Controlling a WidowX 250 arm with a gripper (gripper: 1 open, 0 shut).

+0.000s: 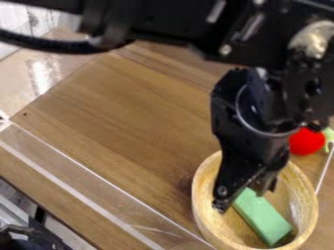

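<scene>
My black gripper (245, 186) reaches down over the round wooden bowl (202, 220) at the lower right, its fingertips inside the rim at the upper part. It is shut, with nothing seen clearly between its fingers. A pale green rectangular block (265, 218) lies in the bowl, just below and right of the fingertips, partly hidden by them.
A red round object (307, 141) sits on the table behind the bowl at right, beside something light green and a thin metal utensil. The wooden table (111, 127) is clear to the left, with a clear plastic edge along its front left.
</scene>
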